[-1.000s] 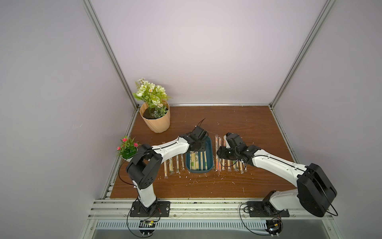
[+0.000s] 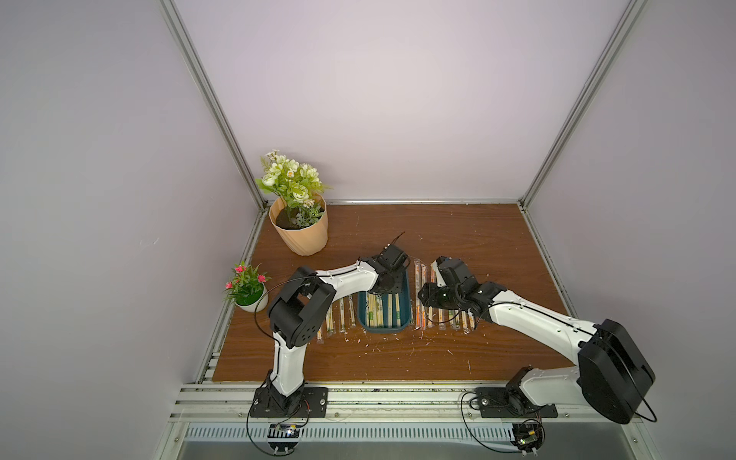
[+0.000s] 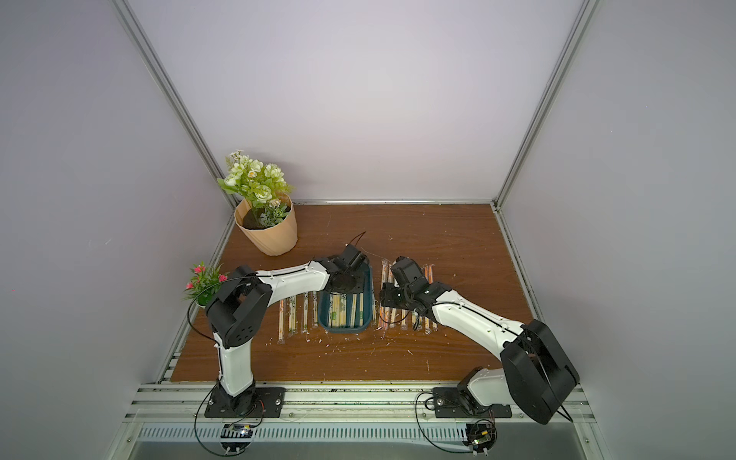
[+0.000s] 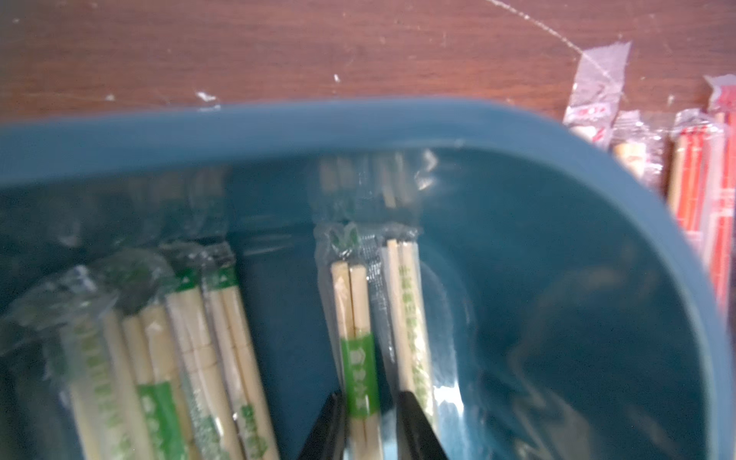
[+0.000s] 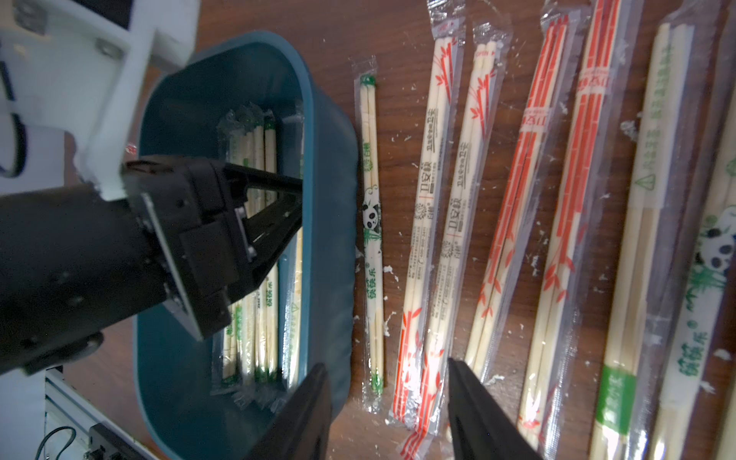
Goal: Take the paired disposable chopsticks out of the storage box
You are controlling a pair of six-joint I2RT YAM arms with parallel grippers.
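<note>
The blue storage box [image 2: 383, 328] holds several wrapped chopstick pairs. In the left wrist view, my left gripper is down inside the box over a green-banded pair [image 4: 358, 375], beside a second pair [image 4: 406, 314], with its fingers part open around the green-banded one; whether they touch it is unclear. My right gripper stands open outside the box's right side, above wrapped chopsticks [image 5: 418, 245] lying on the table.
Rows of wrapped chopsticks lie on both sides of the box. A large potted plant [image 2: 299, 230] stands at the back left and a small one [image 2: 249, 287] at the left. The back right table is clear.
My left arm has moved rightward, its wrist now farther right over the box. My right arm has shifted slightly toward the front over the last second.
</note>
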